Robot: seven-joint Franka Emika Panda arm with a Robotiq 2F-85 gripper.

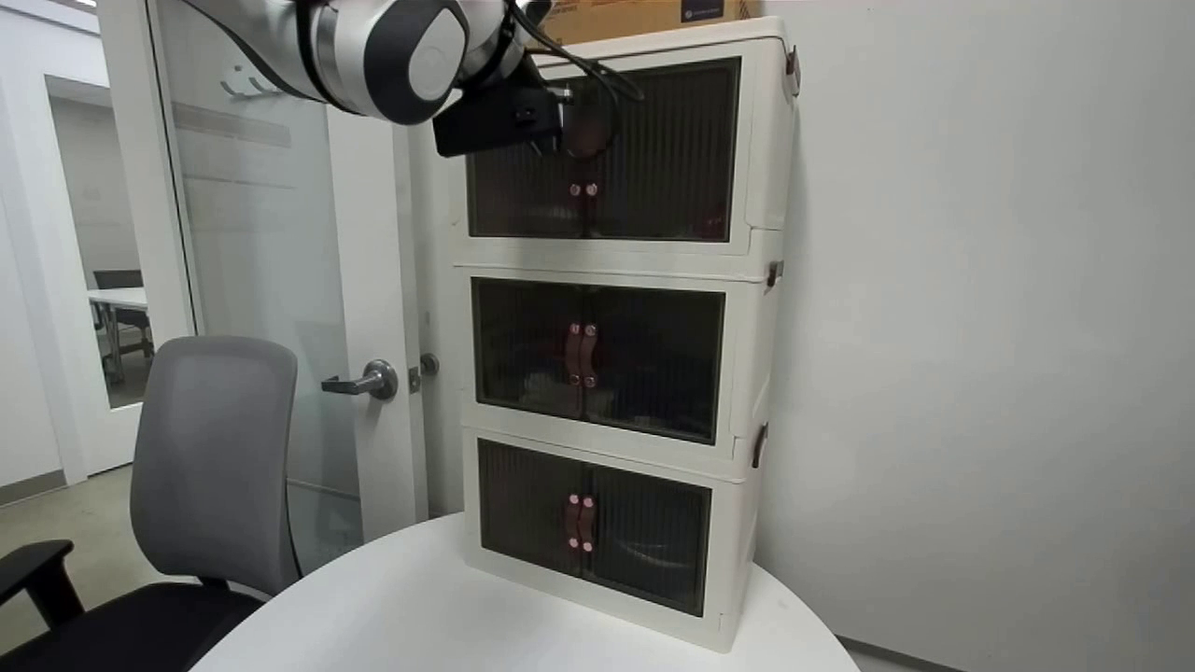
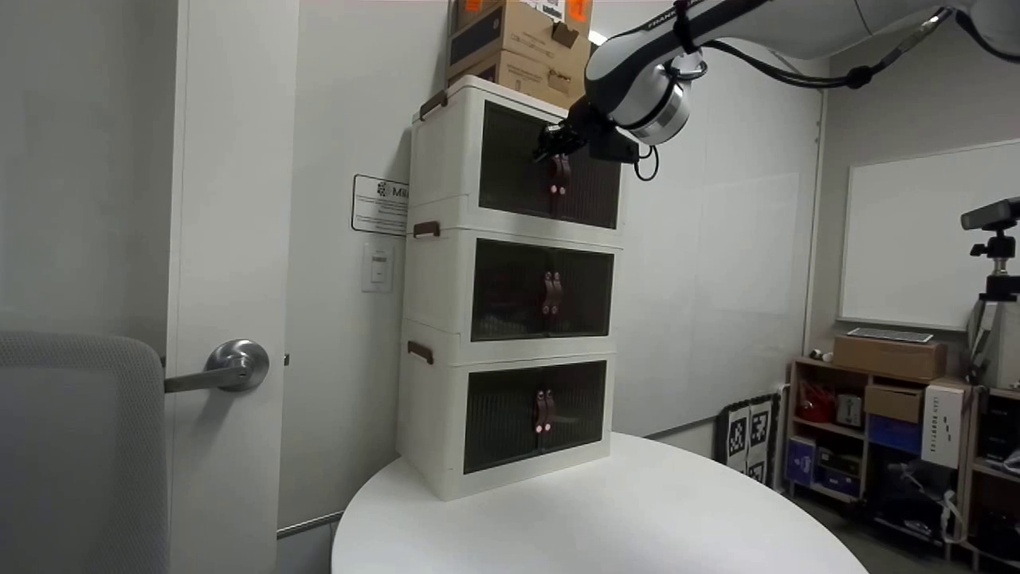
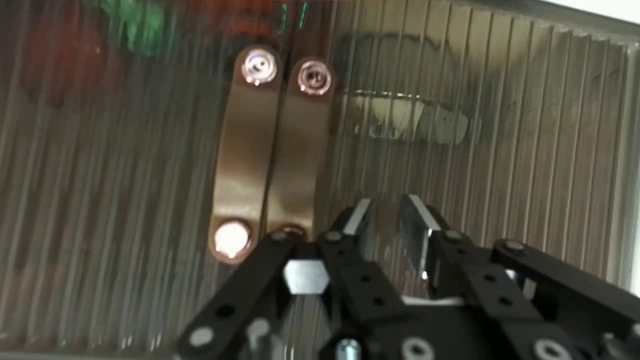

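A white cabinet of three stacked units [image 1: 613, 256] stands on the table, its dark ribbed doors all closed. In the wrist view, two brown strap handles hang side by side: the left handle [image 3: 243, 144] shows whole, while the lower end of the right handle [image 3: 300, 144] is partly covered by my gripper. My fingers stand open with a gap between them and nothing in it, just right of the right handle in that view. From outside, my gripper [image 2: 547, 145] is at the top unit's doors [image 2: 516, 158]. Whether the fingertips touch the door cannot be told.
Cardboard boxes [image 2: 521, 48] sit on top of the cabinet. The white round table [image 1: 426, 605] is bare in front of it. A grey office chair [image 1: 213, 459] and a glass door with a lever handle [image 1: 364, 381] are at the left in exterior view 1.
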